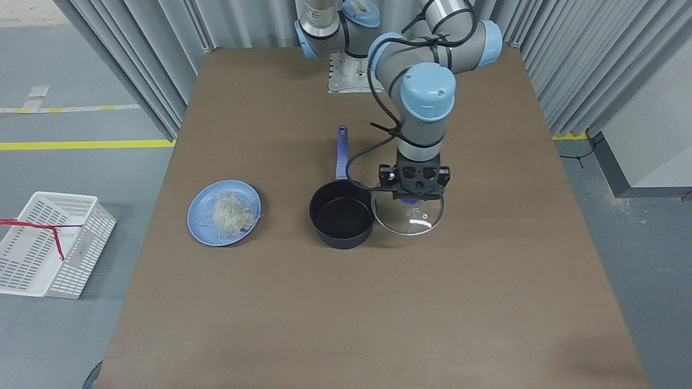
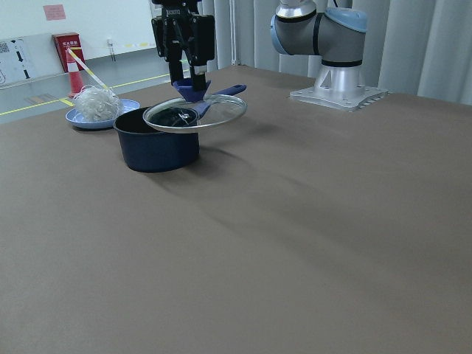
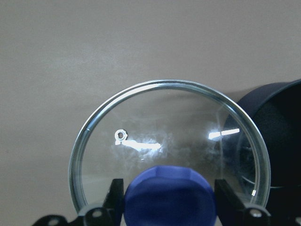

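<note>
My gripper is shut on the blue knob of a glass lid (image 1: 408,220), which is raised just to the right of a dark pot (image 1: 340,217) with a blue handle (image 1: 341,149). The pot is uncovered, its dark interior visible in the front view. In the left view the lid (image 2: 221,122) hangs at about rim height, overlapping the pot (image 2: 155,153). In the wrist view the blue knob fills the space between the fingers, and the pot lies to the right, partly seen through the glass.
A blue plate (image 1: 204,230) with pale stringy material (image 1: 231,214) sits left of the pot on the brown table (image 1: 493,272). The table's right side and near part are clear. A white basket (image 1: 84,259) stands on the floor at left.
</note>
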